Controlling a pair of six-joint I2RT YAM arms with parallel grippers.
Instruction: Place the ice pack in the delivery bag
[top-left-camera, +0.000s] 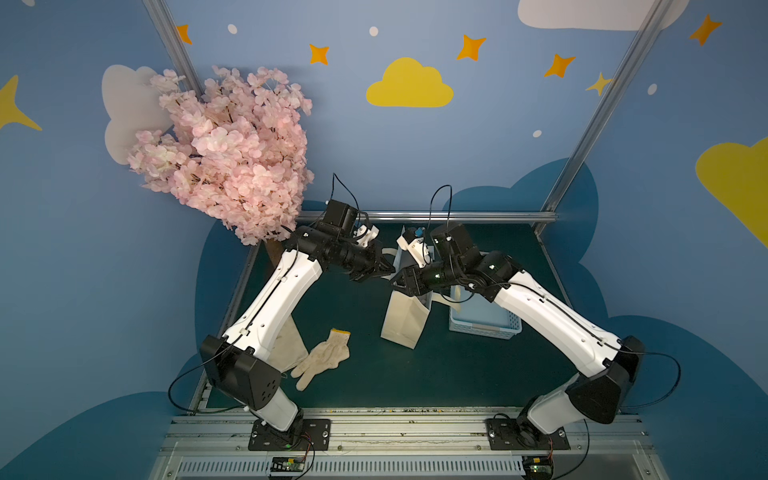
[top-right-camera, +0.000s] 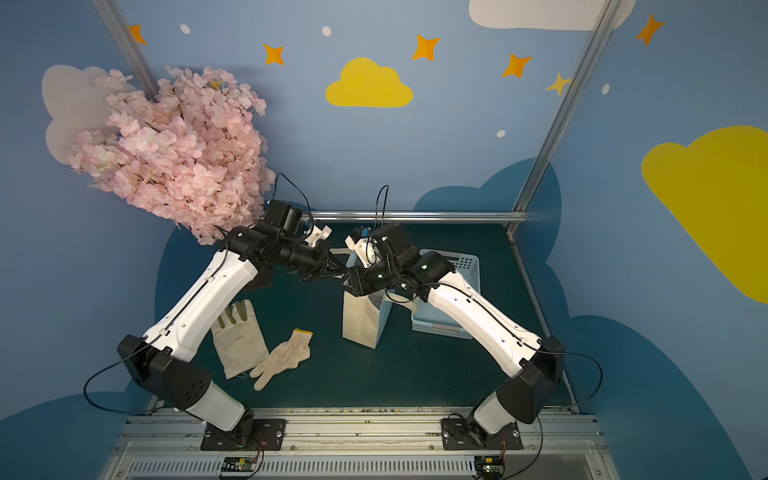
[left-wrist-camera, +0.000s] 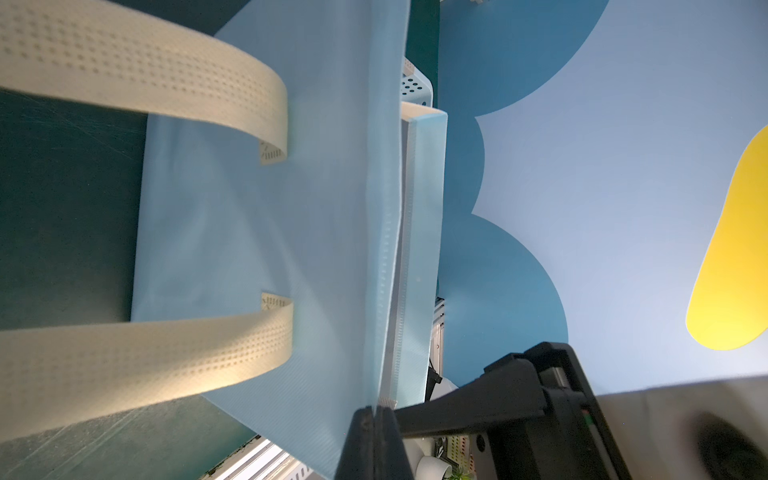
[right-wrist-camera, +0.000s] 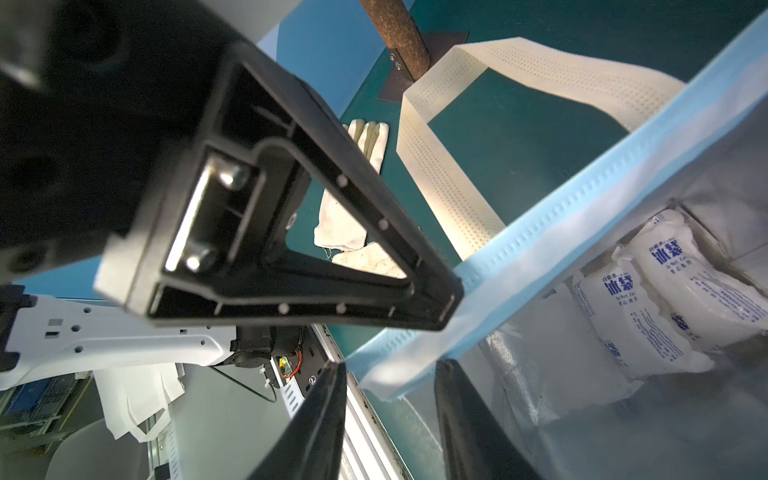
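Observation:
The delivery bag (top-left-camera: 406, 321), pale blue and beige with beige straps, stands open near the table's middle. White ice packs (right-wrist-camera: 640, 328) with blue print lie inside it in the right wrist view; the top views hide them. My left gripper is shut on the bag's rim (left-wrist-camera: 386, 296), its tips meeting over that edge. Open, my right gripper has the corner of the same rim between its spread fingertips. Both grippers are close together above the bag in the top left view.
A light blue basket (top-left-camera: 484, 326) sits to the right of the bag, partly under my right arm. Work gloves (top-right-camera: 284, 358) lie at the front left. The blossom tree (top-left-camera: 232, 152) rises at the back left. Table space in front of the bag is clear.

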